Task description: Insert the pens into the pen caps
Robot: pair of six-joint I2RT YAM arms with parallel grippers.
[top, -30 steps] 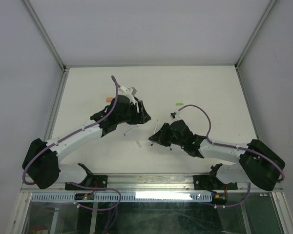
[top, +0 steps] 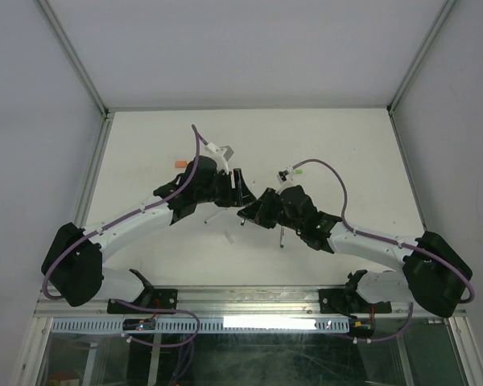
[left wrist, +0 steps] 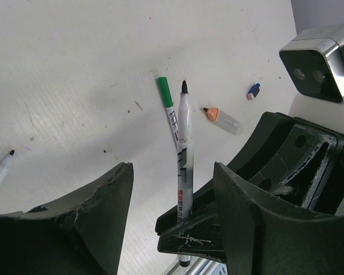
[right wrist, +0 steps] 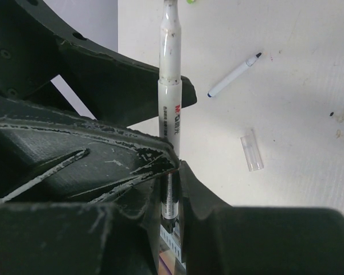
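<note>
A white pen (left wrist: 184,129) stands upright with its black tip uppermost, its lower part in my right gripper, which is shut on it. My left gripper is part open, its two fingers on either side of the pen's line in the left wrist view. From the right wrist view, the left fingers (right wrist: 117,152) reach in from the left around the pen. Another white pen (right wrist: 235,75) lies on the table, with a short clear cap (right wrist: 252,150) nearby. A green-ended white pen (left wrist: 172,109) lies flat too.
An orange-tipped clear piece (left wrist: 225,120) and a small blue piece (left wrist: 253,90) lie apart on the table. A bright green piece (top: 299,171) and an orange one (top: 181,164) are farther back. Both grippers are close together mid-table; the back right is free.
My right gripper has moved up and to the left with the pen, coming in beside the left one. The left gripper has shifted slightly right.
</note>
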